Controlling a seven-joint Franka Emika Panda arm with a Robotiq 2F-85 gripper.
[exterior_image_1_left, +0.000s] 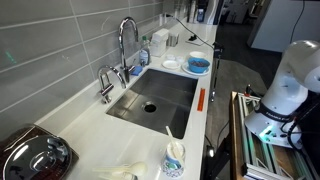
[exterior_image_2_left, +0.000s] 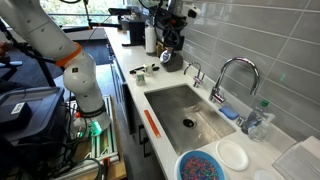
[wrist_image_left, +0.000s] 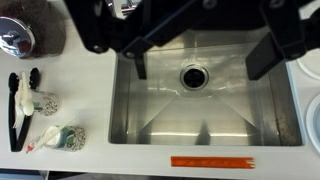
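High above the counter, my gripper (exterior_image_2_left: 172, 42) hangs in exterior view 2. In the wrist view the gripper stands open over the steel sink (wrist_image_left: 205, 118), nothing between its fingers. The sink looks empty, its dark drain (wrist_image_left: 194, 76) visible between the fingers. An orange-red strip (wrist_image_left: 212, 162) lies flat on the counter along the sink's front edge; exterior view 1 shows the same strip (exterior_image_1_left: 201, 99). Left of the sink in the wrist view are two speckled cups, one (wrist_image_left: 72, 139) with light-coloured things in it. Exterior view 1 does not show the gripper.
Behind the sink stand a tall faucet (exterior_image_1_left: 128, 45) and a smaller tap (exterior_image_1_left: 106, 83). Past its far end are a blue bowl of colourful beads, a white plate (exterior_image_2_left: 231, 153) and a soap bottle (exterior_image_2_left: 260, 122). A dark round appliance (exterior_image_1_left: 37, 155) occupies the near left corner.
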